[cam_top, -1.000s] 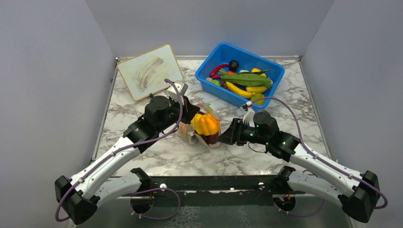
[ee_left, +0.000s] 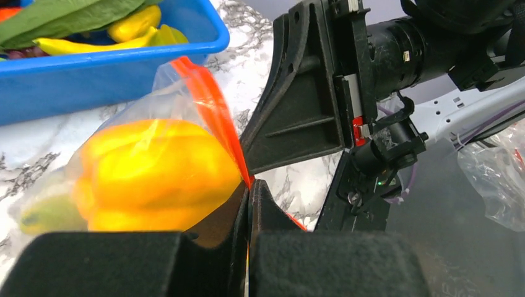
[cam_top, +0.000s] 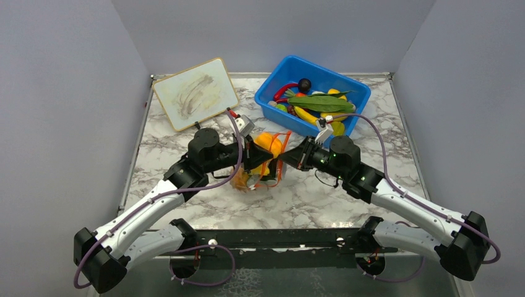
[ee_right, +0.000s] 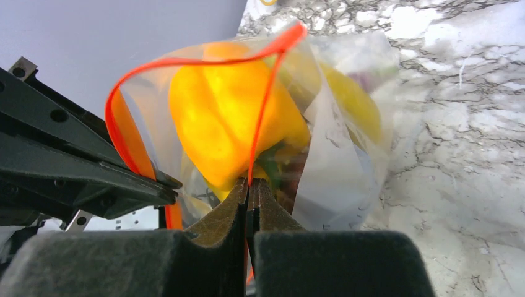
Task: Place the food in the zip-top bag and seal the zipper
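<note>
The clear zip bag with an orange-red zipper edge is held above the table between both arms. Inside it a yellow-orange pepper fills the mouth, with green and dark food partly hidden below. My left gripper is shut on the zipper edge, which runs into its fingertips. Opposite, my right gripper has its tips closed on a thin strand of the same edge. The two grippers nearly meet in the top view. In the right wrist view, the mouth still gapes as a loop around the pepper.
A blue bin of assorted toy food stands behind the arms, close to the right gripper. The stained white board lies at the back left. Marble tabletop is bare in front and to the right.
Both grippers have come closer together, the left moving right and the right moving left. Between them the bag's mouth has narrowed, and its orange edges now stand near each other.
</note>
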